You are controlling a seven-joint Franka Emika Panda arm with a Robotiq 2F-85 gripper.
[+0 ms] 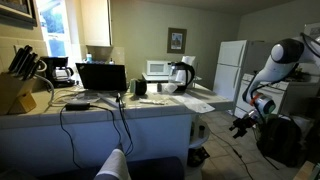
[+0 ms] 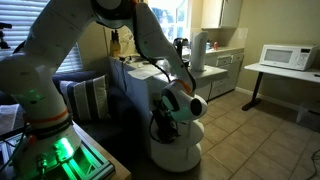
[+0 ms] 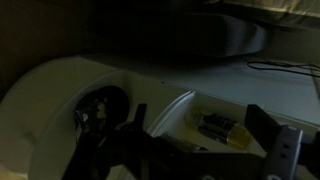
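Observation:
My gripper stands open in the wrist view, its dark fingers wide apart with nothing between them. Beyond the gap, a small yellowish bottle with a dark label (image 3: pixel 218 128) lies in a white container (image 3: pixel 178 108). Left of it is a round white bin (image 3: pixel 45 135) with a dark item (image 3: pixel 100 110) inside. Exterior view 2 has the gripper (image 2: pixel 163 126) pointing down above white rounded bins (image 2: pixel 178 157); their contents are hidden there. In exterior view 1 the gripper (image 1: pixel 242 128) is small and dark, low at the right.
A long counter (image 1: pixel 100 118) carries a knife block (image 1: pixel 20 82), a laptop (image 1: pixel 102 77) and a kettle (image 1: pixel 182 76). A dark sofa with a striped cushion (image 2: pixel 87 97) stands beside the bins. Tiled floor (image 2: pixel 245 130) lies clear to the right. Cables trail on the floor.

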